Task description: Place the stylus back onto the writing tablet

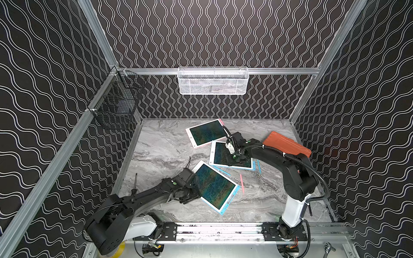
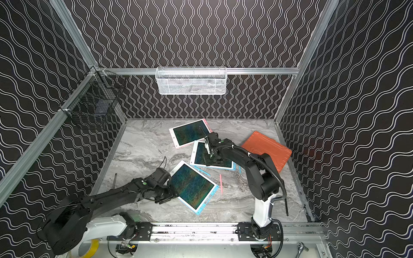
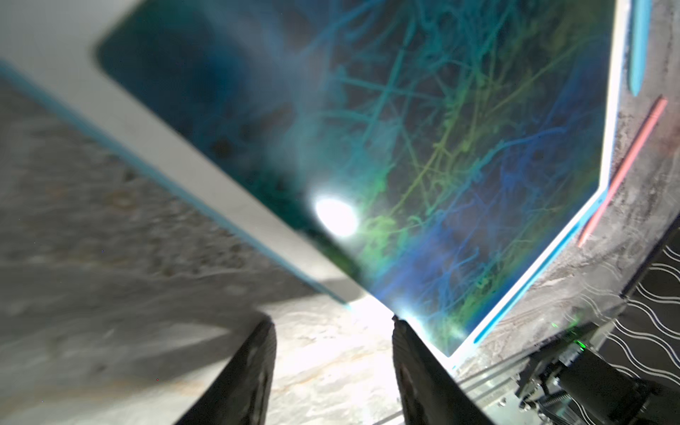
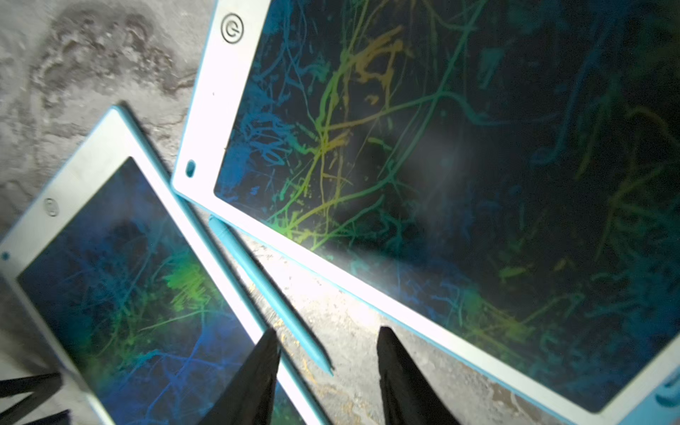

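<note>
A blue stylus [image 4: 272,297] lies loose on the table between two blue-edged tablets in the right wrist view. The middle tablet [image 4: 226,92] is on its upper right, the near tablet [image 4: 92,152] on its lower left. Above the stylus's pointed end, my right gripper is open, fingers on both sides in the view and not gripping it. My left gripper stands open by the near tablet's edge, with nothing between its fingers. A pink stylus [image 1: 242,183] rests on the bare table; another blue stylus [image 1: 259,166] lies right of the middle tablet.
Behind the middle tablet is a pink-edged tablet [image 1: 193,141]. An orange board [image 1: 286,144] lies at the right, beyond my right arm. A white mesh basket [image 1: 213,83] hangs on the back rail, a black one [image 1: 116,105] on the left. The table's left area is mostly clear.
</note>
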